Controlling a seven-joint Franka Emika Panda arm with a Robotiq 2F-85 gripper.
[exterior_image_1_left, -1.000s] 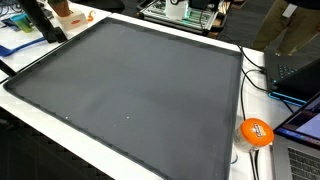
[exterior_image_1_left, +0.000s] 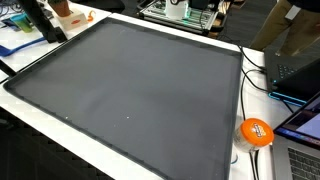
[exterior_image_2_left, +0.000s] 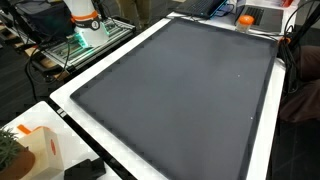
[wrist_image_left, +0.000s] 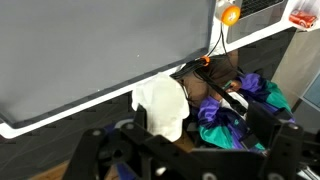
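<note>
In the wrist view my gripper stands open over the table's edge, its dark fingers (wrist_image_left: 264, 124) wide apart. A white, rounded thing (wrist_image_left: 160, 104) shows beside the left finger and overlaps the table edge; I cannot tell what it is or whether it touches the finger. The grey tabletop (exterior_image_1_left: 130, 85) is bare in both exterior views. Only the arm's white and orange lower part (exterior_image_2_left: 85, 22) shows at the far left in exterior view 2; neither exterior view includes the gripper.
An orange-topped container (exterior_image_1_left: 254, 134) stands on the white border, near a laptop (exterior_image_1_left: 296, 158) and cables. A potted plant stands at the opposite corner. Purple and green cloth (wrist_image_left: 222, 125) lies beyond the edge in the wrist view. The table's middle is free.
At the upper right of exterior view 1, a brownish shape, seemingly part of a person, has come further into view. The tabletop and the container have not moved.
</note>
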